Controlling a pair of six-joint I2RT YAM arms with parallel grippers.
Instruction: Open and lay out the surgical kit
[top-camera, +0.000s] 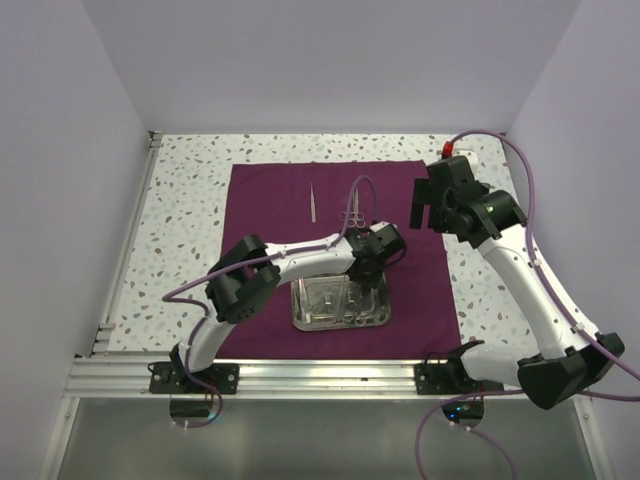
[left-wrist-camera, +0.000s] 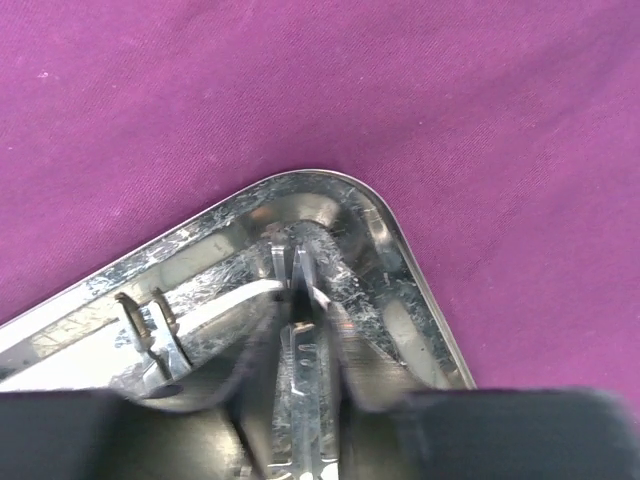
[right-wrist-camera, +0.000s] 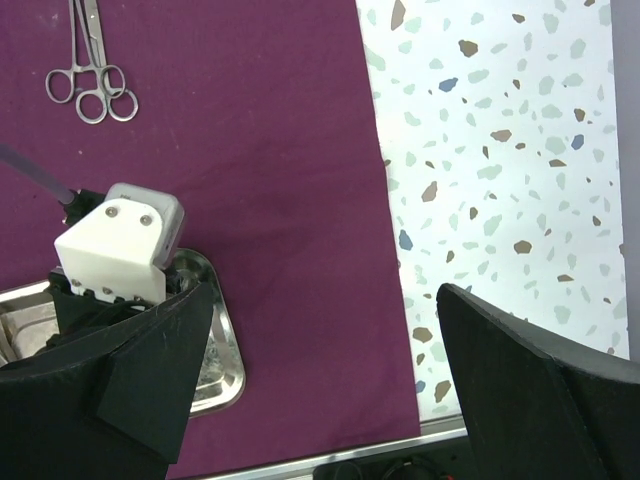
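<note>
The metal tray (top-camera: 312, 318) lies on the purple cloth with instruments in it. My left gripper (top-camera: 367, 275) is down over its right part; in the left wrist view its blurred fingers reach toward a metal instrument in the corner, and whether they hold it cannot be told. Tweezers (left-wrist-camera: 165, 340) lie beside it. Scissors-like instruments (right-wrist-camera: 90, 95) and a thin straight instrument (top-camera: 312, 203) lie on the cloth above the tray. My right gripper (top-camera: 433, 203) stands open and empty over the cloth's upper right edge.
The purple cloth (right-wrist-camera: 300, 250) is clear right of the tray. Speckled table (top-camera: 180, 240) shows around the cloth, bounded by grey walls.
</note>
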